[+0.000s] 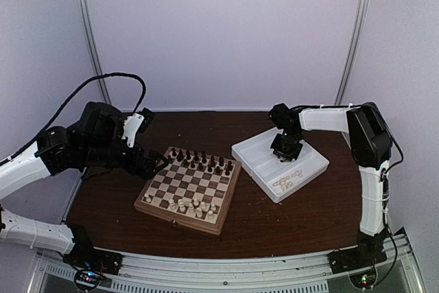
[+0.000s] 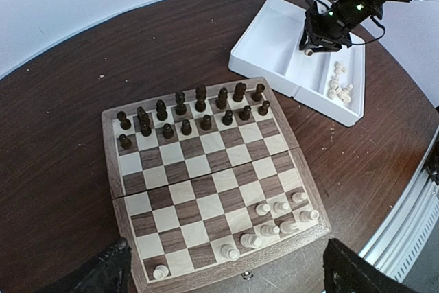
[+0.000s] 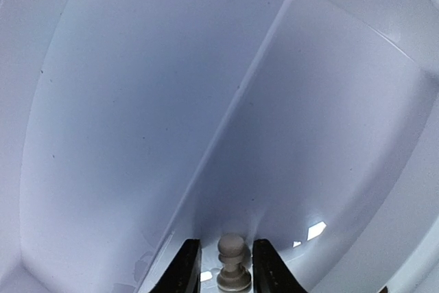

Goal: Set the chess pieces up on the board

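The chessboard [image 1: 185, 190] holds rows of dark pieces [image 2: 206, 122] at the far side and white pieces [image 2: 251, 241] at the near side. My right gripper is down inside the white tray [image 1: 254, 156], closed around a pale piece [image 3: 234, 276]. Several loose white pieces [image 2: 341, 89] lie in another compartment of the tray. My left gripper [image 1: 156, 164] hangs over the board's left part, open, its fingers wide apart in the left wrist view with nothing between them.
The dark tabletop [image 1: 302, 221] is clear in front of the tray and behind the board. Walls enclose the back and sides.
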